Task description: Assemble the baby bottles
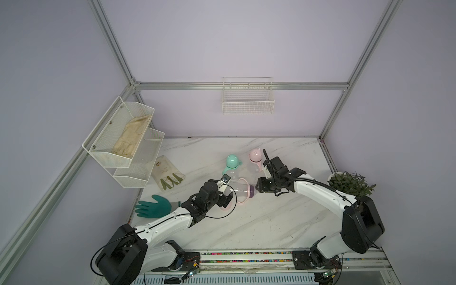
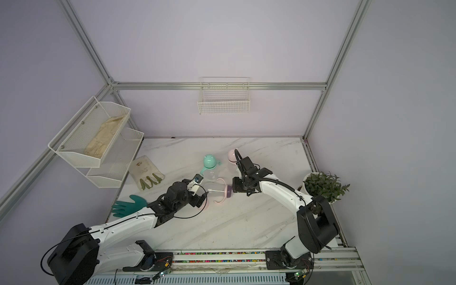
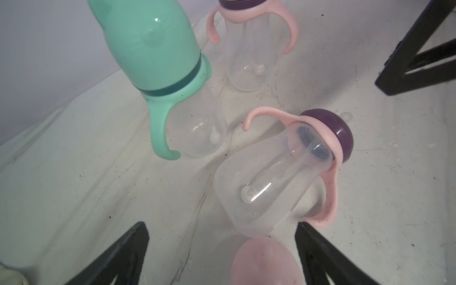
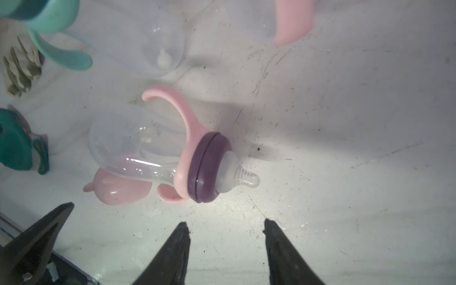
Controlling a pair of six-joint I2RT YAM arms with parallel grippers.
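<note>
A clear bottle (image 3: 263, 185) with pink handles and purple collar (image 4: 204, 171) lies on its side, teat pointing right. A pink cap (image 4: 121, 189) lies beside it. A capped mint bottle (image 3: 156, 52) stands behind, and another pink-handled bottle (image 3: 249, 57) stands at the back. My left gripper is open above the pink cap, nothing visibly gripped. My right gripper is open beside the lying bottle's teat end, nothing between its fingers.
A teal glove (image 1: 153, 209) and a pale glove pack (image 1: 166, 173) lie at the left. A plant (image 1: 351, 182) stands at the right edge. The right and front table areas are mostly clear.
</note>
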